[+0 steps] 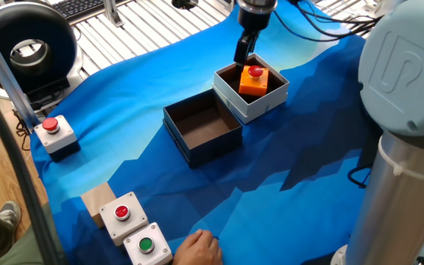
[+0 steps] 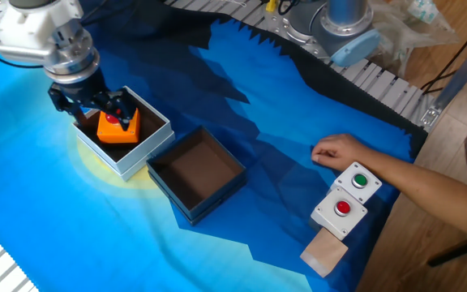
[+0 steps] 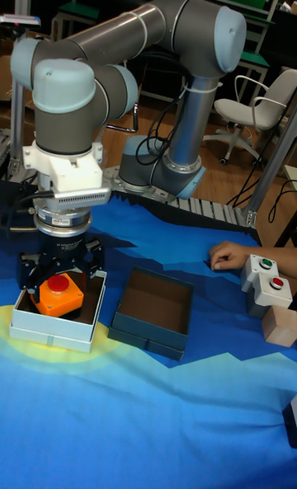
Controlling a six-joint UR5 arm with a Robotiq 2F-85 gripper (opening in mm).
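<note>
An orange button box with a red button [image 1: 254, 82] sits inside the white-walled box [image 1: 251, 110]. Next to that stands an empty dark box [image 1: 230, 140] with a brown inside. Over the white box, my gripper [image 2: 103, 122] points down with its fingers [image 2: 62, 99] spread apart, one toward either side of the orange box. The third view shows the gripper [image 3: 62, 282] close around the orange box's top; whether a finger touches it I cannot tell. In the first view only one finger [image 1: 244, 50] is clear, at the white box's back edge.
A person's hand [image 1: 198, 249] rests on the blue cloth beside a green-button box [image 1: 146, 245], a red-button box [image 1: 124, 218] and a wooden block [image 1: 96, 200]. Another red-button box [image 1: 54, 135] stands at the far left. The cloth around the dark box is mostly clear.
</note>
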